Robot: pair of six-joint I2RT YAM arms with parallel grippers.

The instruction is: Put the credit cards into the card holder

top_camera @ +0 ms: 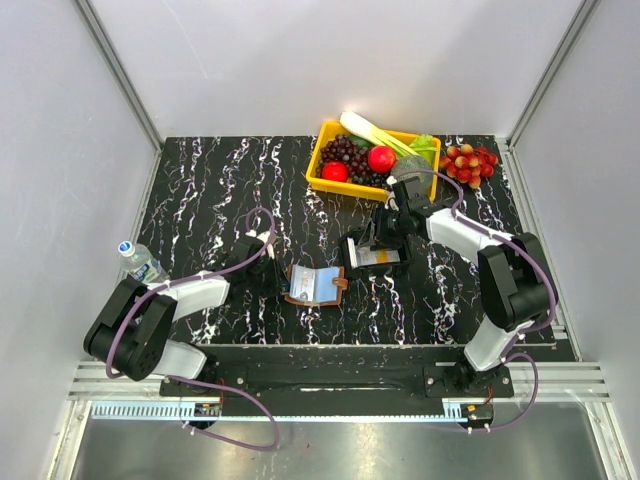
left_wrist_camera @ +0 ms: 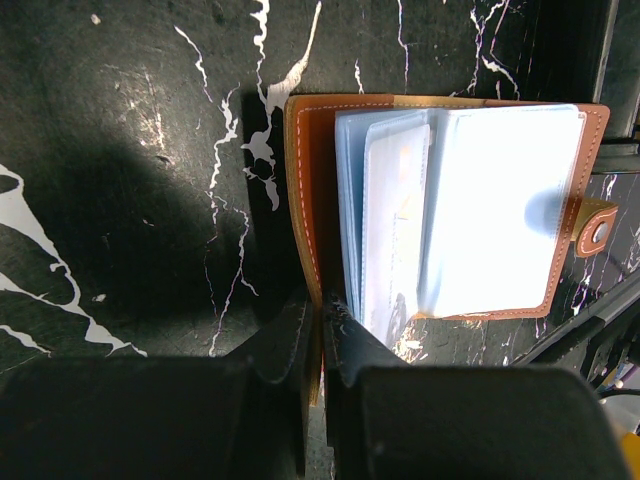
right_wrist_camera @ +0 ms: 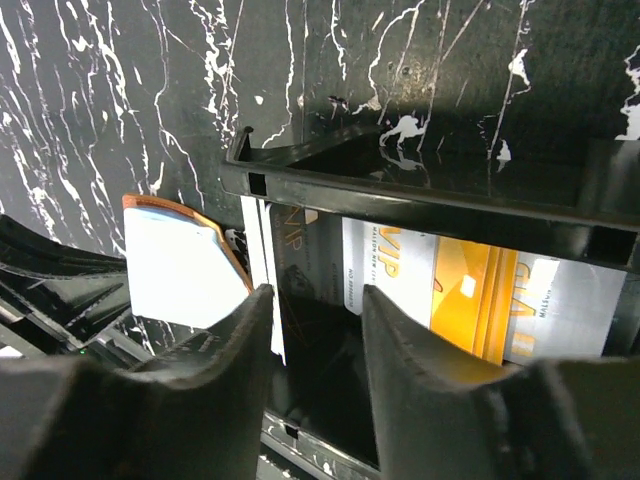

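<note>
The card holder lies open on the table, brown with pale blue and clear sleeves. My left gripper is shut on its left brown edge. Right of the holder stands a black box with several cards in it. My right gripper is over that box, its fingers apart. A black VIP card shows beyond and between the fingertips, and they do not appear closed on it. Farther right in the box are a white VIP card, yellow cards and a silver card.
A yellow basket of produce stands behind the box, with red grapes to its right. At the far left is a water bottle. The table's back left area is bare.
</note>
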